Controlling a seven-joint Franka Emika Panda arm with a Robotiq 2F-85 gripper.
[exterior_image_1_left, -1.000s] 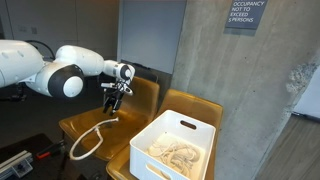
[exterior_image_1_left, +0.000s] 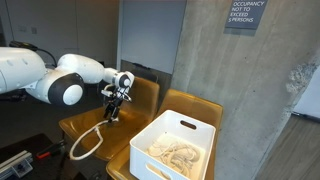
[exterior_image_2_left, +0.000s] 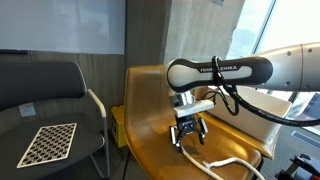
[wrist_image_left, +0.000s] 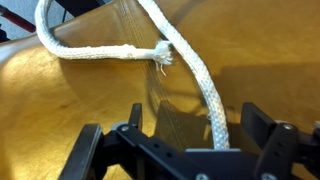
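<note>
A white rope lies on the brown chair seat; in the wrist view one length of the rope (wrist_image_left: 196, 66) runs down between my open fingers, and its frayed end (wrist_image_left: 162, 53) rests beside that length. Nothing is gripped. My gripper is over the seat with a finger on either side of the rope. From the first exterior view, the gripper (exterior_image_1_left: 112, 112) is low over the left chair, and the rope (exterior_image_1_left: 90, 140) curves over the seat's front. The second exterior view has the gripper (exterior_image_2_left: 188, 138) close above the rope (exterior_image_2_left: 200, 163).
A white bin (exterior_image_1_left: 174, 147) with more rope (exterior_image_1_left: 182, 155) inside stands on the right-hand chair. The left chair's backrest (exterior_image_1_left: 140, 97) rises behind my gripper. A dark armchair (exterior_image_2_left: 50, 115) is off to one side in the second exterior view.
Over the last second my gripper has come down a little toward the seat. The rope and the bin look unmoved.
</note>
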